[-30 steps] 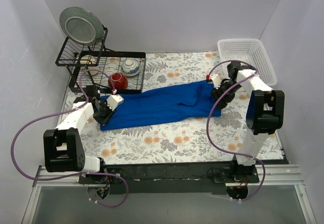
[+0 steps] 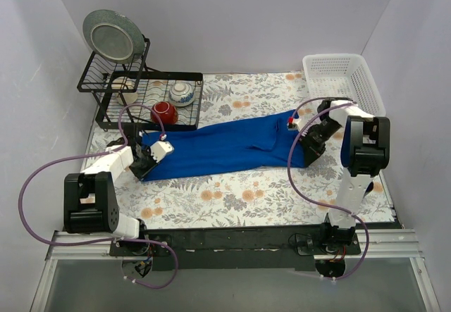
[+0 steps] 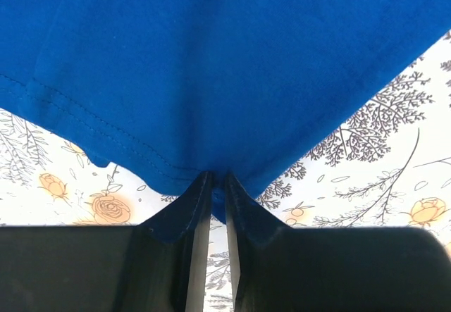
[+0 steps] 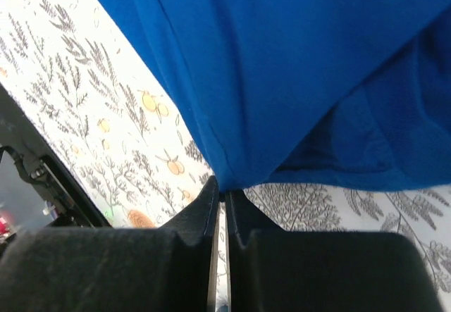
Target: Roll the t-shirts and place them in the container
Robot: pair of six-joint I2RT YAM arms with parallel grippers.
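Observation:
A blue t-shirt (image 2: 211, 148) lies spread in a long, folded strip across the flowered table, with a loose flap near its right part. At its left end is my left gripper (image 2: 146, 174); in the left wrist view the left gripper stands part open, its fingertips on either side of the hem's corner. My right gripper (image 2: 307, 163) is at the shirt's right end. Seen from the right wrist, the right gripper is shut on the pointed corner of the blue cloth (image 4: 246, 101). The arms hide both ends of the shirt from above.
A black dish rack (image 2: 151, 90) with a red bowl (image 2: 164, 112), a patterned bowl (image 2: 181, 94) and a plate (image 2: 113, 36) borders the shirt at back left. At back right stands a white basket (image 2: 338, 72). Flowered cloth (image 2: 239, 203) is bare in front of the shirt.
The left gripper has come down slightly toward the shirt's near left corner. My right gripper has moved toward the near right corner, and the cloth there has shifted a little.

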